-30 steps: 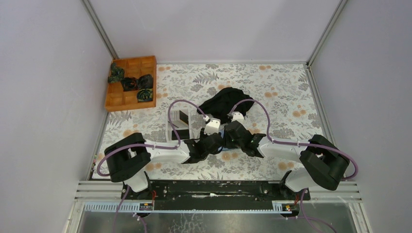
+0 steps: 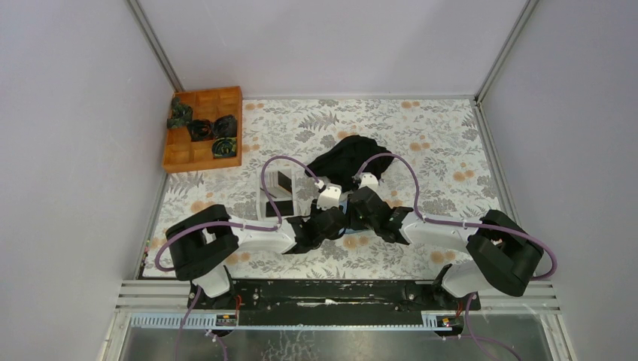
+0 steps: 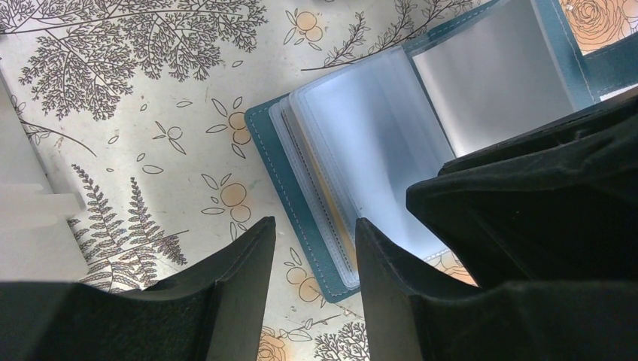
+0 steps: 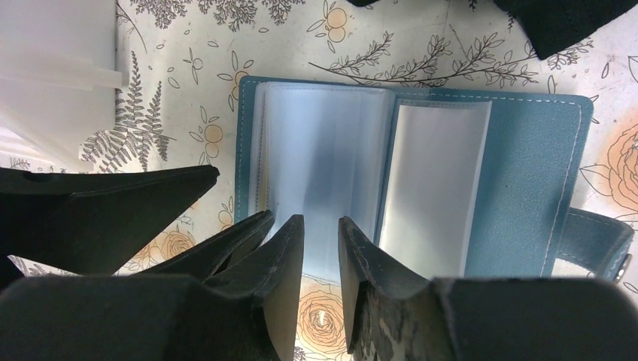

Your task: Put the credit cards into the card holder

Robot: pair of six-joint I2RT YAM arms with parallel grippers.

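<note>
A blue card holder point(image 4: 519, 180) with clear sleeves lies open on the patterned table, beneath both grippers. Its left sleeve stack point(image 3: 361, 128) shows a thin yellowish strip along the outer edge; whether that is a card is unclear. My left gripper has its fingers apart over that outer edge, nothing visibly held. My right gripper is part open over the middle of the left sleeve, close beside the left gripper. In the top view both grippers largely hide the holder.
A white compartment box point(image 2: 265, 184) stands left of the holder, a black cloth point(image 2: 342, 158) behind it. An orange tray point(image 2: 180, 154) with dark items sits at the back left. The table's back right is clear.
Both arms have shifted very slightly around the holder; otherwise the top view looks the same.
</note>
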